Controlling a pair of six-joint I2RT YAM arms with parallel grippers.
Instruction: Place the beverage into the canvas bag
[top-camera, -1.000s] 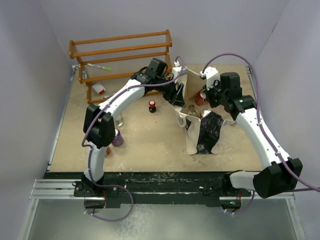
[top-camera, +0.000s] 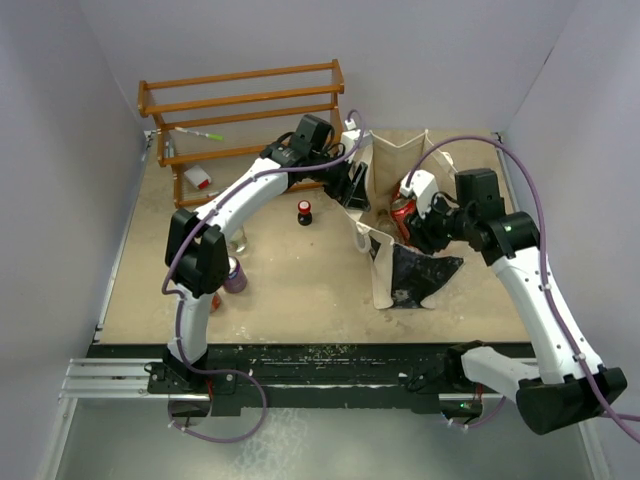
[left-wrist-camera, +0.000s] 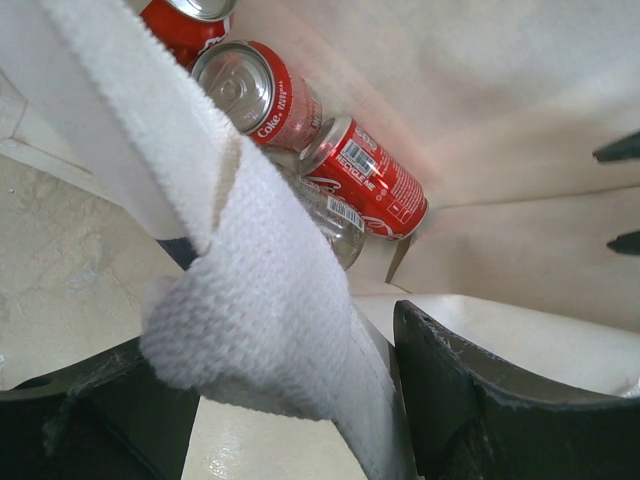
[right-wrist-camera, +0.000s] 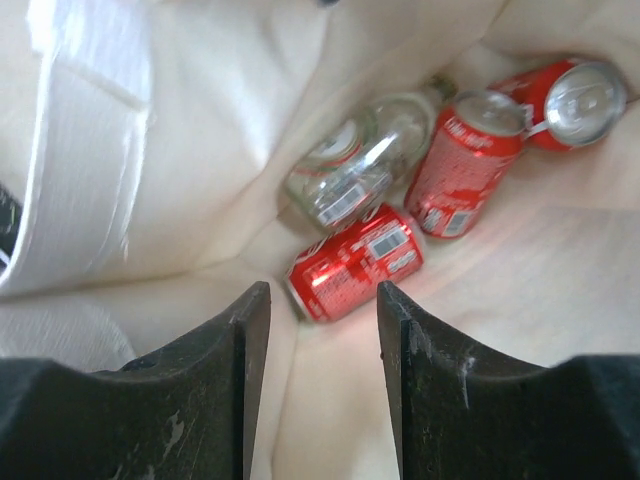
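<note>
The canvas bag (top-camera: 420, 150) stands open at right. In it are several red Coke cans (right-wrist-camera: 462, 165) and a glass bottle (right-wrist-camera: 360, 150). My left gripper (top-camera: 352, 195) has the bag's white rim strap (left-wrist-camera: 250, 290) between its open fingers. My right gripper (top-camera: 425, 230) hangs open over the bag's interior (right-wrist-camera: 318, 350), nothing between its fingers.
On the table (top-camera: 290, 280) are a small dark red-capped bottle (top-camera: 304, 213), a purple can (top-camera: 235, 280) and a glass item (top-camera: 238, 242). A wooden rack (top-camera: 235, 77) stands at back left.
My right arm has moved toward the front, its gripper now lower in the top view over the bag. The bag's front flap has shifted. The left arm has hardly moved.
</note>
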